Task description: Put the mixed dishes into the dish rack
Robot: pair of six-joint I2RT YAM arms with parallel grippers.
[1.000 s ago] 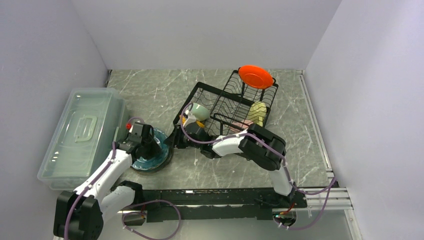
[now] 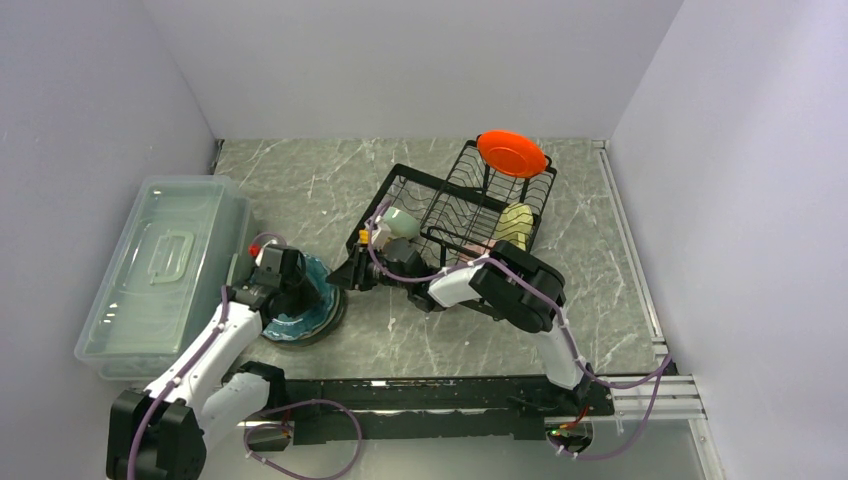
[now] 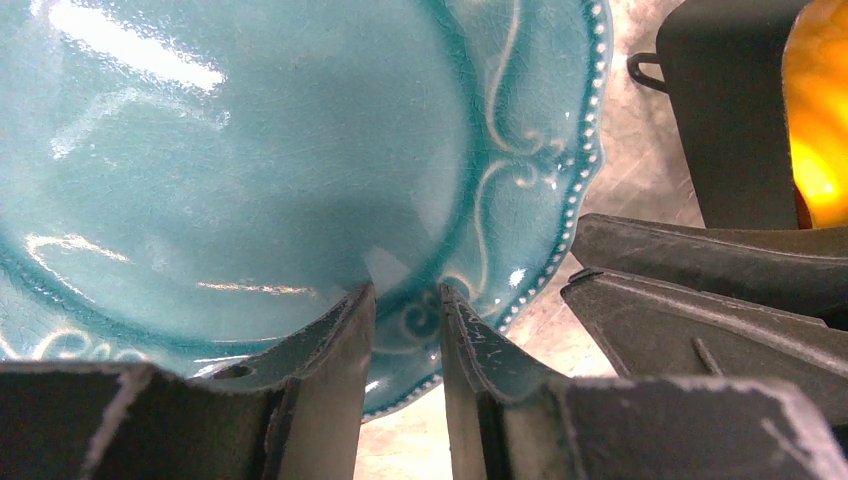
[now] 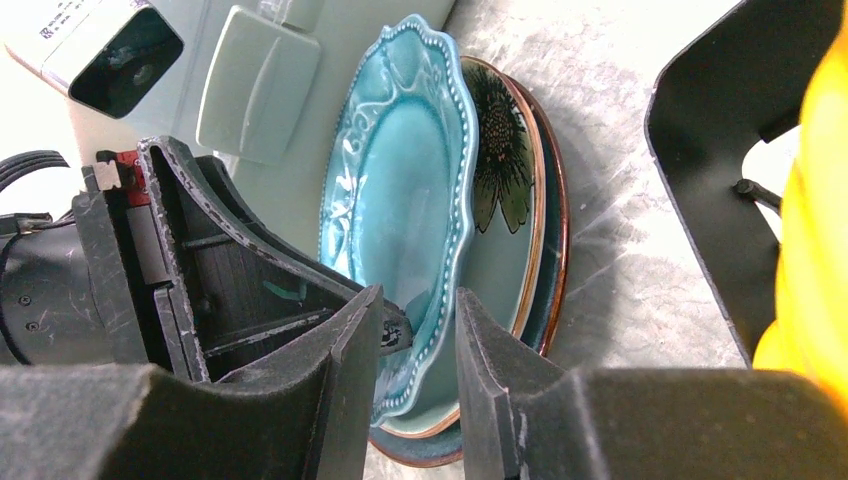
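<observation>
A teal plate with a beaded, scalloped rim [image 4: 405,170] lies tilted on top of other plates, among them one with a dark flower [image 4: 505,150]. Over the plate's face is my left gripper, its fingertips apart and teal surface showing between them. From the right, my right gripper [image 2: 343,278] has come up to the plate's near rim. Its fingers are open, and in the right wrist view the rim shows in the gap between its fingers. Whether any finger touches the plate, I cannot tell.
The black dish rack [image 2: 425,177] holds an orange-red plate [image 2: 511,154], a pale green cup [image 2: 402,224] and a yellow-green dish [image 2: 515,222]. An orange-yellow cup [image 4: 815,230] sits at its near-left corner. A clear lidded bin [image 2: 165,270] stands close on the left.
My right gripper has shifted a little left toward the plate, its arm covering more of the orange-yellow cup. The left arm looks nearly still.
</observation>
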